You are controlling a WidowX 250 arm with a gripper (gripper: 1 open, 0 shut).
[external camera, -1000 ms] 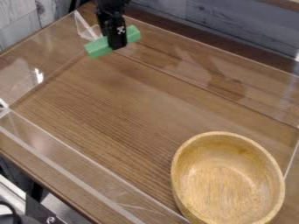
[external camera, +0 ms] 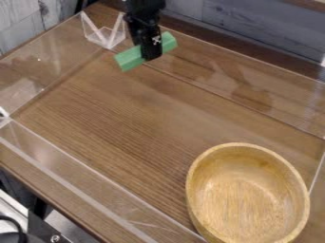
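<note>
At the upper middle of the camera view my gripper, dark, is shut on a mint-green block and holds it tilted above the wooden table. The black fingers cover the middle of the block. A large yellow bowl stands at the lower right, well apart from the gripper.
A clear, whitish angular object is at the back left, just left of the gripper. A grey wall runs along the back. The middle of the table is bare.
My gripper, with the green block in it, has moved to the right across the back of the table. The bowl has stayed where it was.
</note>
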